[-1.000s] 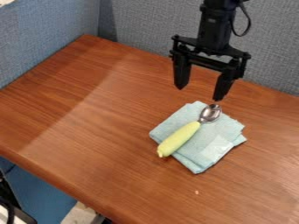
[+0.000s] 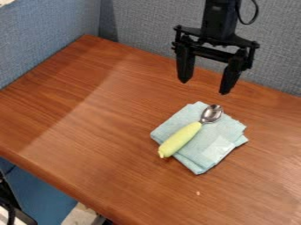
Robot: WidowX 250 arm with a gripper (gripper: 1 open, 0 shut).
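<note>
My black gripper [image 2: 206, 75] hangs open in the upper right, above and behind a folded pale blue cloth [image 2: 216, 150], with nothing between its fingers. The cloth lies on the wooden table. A spoon with a silver bowl and a pale yellow handle [image 2: 180, 139] lies diagonally across it, the bowl toward the back and the handle's end at the cloth's front-left part.
The wooden table [image 2: 83, 114] is bare to the left and to the right of the cloth. Grey padded walls [image 2: 41, 48] border it at the left and back. Dark equipment sits below the table's front-left edge.
My gripper has shifted up slightly. The cloth and spoon have not moved.
</note>
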